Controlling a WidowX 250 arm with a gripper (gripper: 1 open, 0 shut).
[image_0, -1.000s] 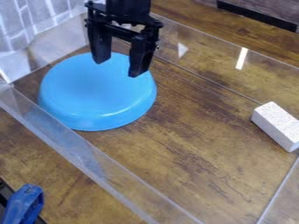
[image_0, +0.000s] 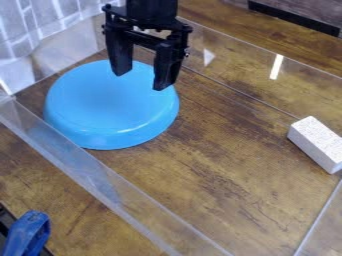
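My black gripper (image_0: 143, 62) hangs over the back of a round blue disc (image_0: 107, 108), with its two fingers pointing down and set apart. I see nothing held between them. The disc lies on the wooden floor at the left of the view.
A white block (image_0: 317, 145) lies at the right. A blue object (image_0: 24, 232) sits at the lower left. Clear plastic walls run along the left and across the foreground. The middle right of the wooden surface (image_0: 227, 150) is clear.
The gripper has shifted slightly to the right over the last second. The disc and the other objects look unmoved.
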